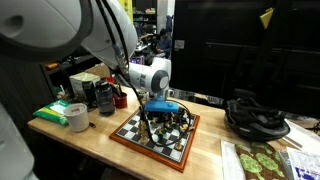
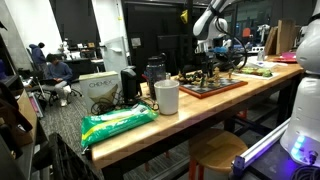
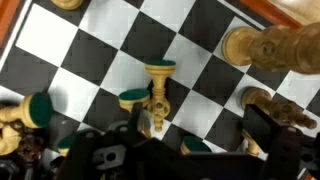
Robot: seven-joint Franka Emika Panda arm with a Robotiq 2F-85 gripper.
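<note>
A chessboard (image 1: 130,132) with a brown border lies on the wooden table, carrying several wooden chess pieces. From the wrist I look down on the board: a piece with a green base (image 3: 158,88) lies on its side just ahead of my gripper. The gripper is open, its two dark fingers far apart. Other toppled pieces (image 3: 22,120) crowd the left edge, while a large upright piece (image 3: 275,48) stands at upper right. One more piece (image 3: 280,106) lies near the right finger. In the first exterior view the gripper hangs low over the board's middle.
A white container (image 1: 77,118), a dark jar (image 1: 104,97) and a green bag (image 2: 118,122) stand to one side of the board. A black bag (image 1: 257,118) lies on the other side, near a green patterned packet (image 1: 262,162). Bare table shows in front.
</note>
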